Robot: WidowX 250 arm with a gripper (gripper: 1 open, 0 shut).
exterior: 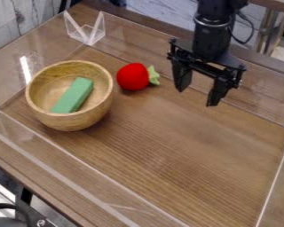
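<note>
My gripper [206, 71], a black mechanism, hangs over the upper right of the wooden table, its fingers angled down; whether it is open or shut is hard to tell. Left of it lies a red round object [132, 76] with a pale green tip. A wooden bowl [98, 117] on the left holds a green block [72, 95].
A clear plastic holder [85, 27] stands at the upper left. The centre and lower right of the table [180, 168] are clear. A dark cable-like object [4, 213] is at the bottom left corner.
</note>
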